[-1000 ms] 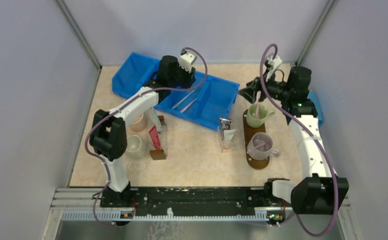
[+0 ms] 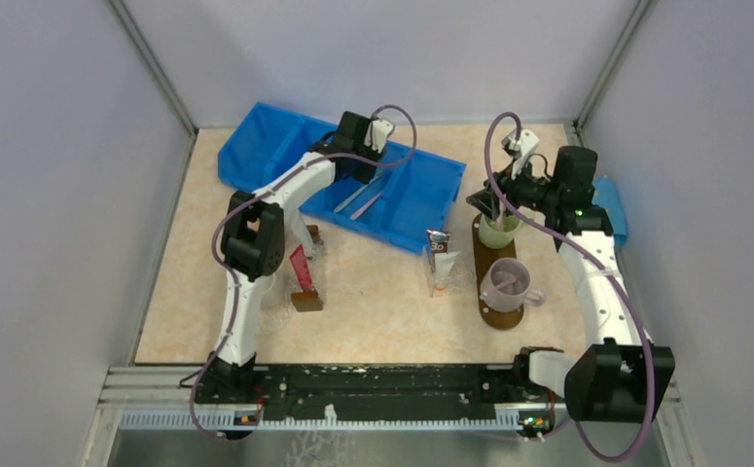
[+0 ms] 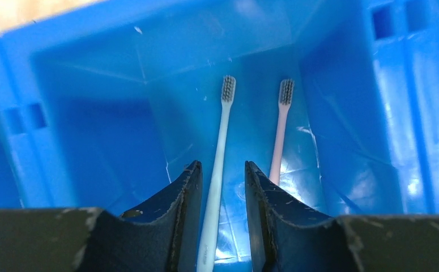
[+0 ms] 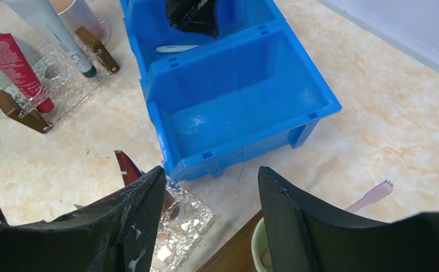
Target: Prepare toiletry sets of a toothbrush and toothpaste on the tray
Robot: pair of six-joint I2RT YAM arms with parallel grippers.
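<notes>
In the middle compartment of the blue tray (image 2: 438, 190) lie a white toothbrush (image 3: 220, 150) and a pink toothbrush (image 3: 281, 122), side by side with heads the same way. Above them my left gripper is part open, the white handle showing between its fingers; whether they touch it cannot be told. My right gripper, also part open, is at the green cup (image 2: 498, 233). A pale pink brush (image 4: 374, 195) sticks out past its right finger. Toothpaste tubes stand in two clear holders: red (image 4: 14, 63) and white (image 4: 55, 31) at left, dark (image 2: 438, 240) and white (image 2: 444, 265) in the middle.
A lilac mug (image 2: 506, 284) with a brush in it stands in front of the green cup on a brown board (image 2: 487, 255). The tray's right compartment (image 4: 245, 116) is empty. The front middle of the table is clear. Something blue (image 2: 610, 209) lies behind the right arm.
My left arm has swung right and its gripper has come lower over the middle compartment. The right gripper has lowered to the green cup, now partly covering it.
</notes>
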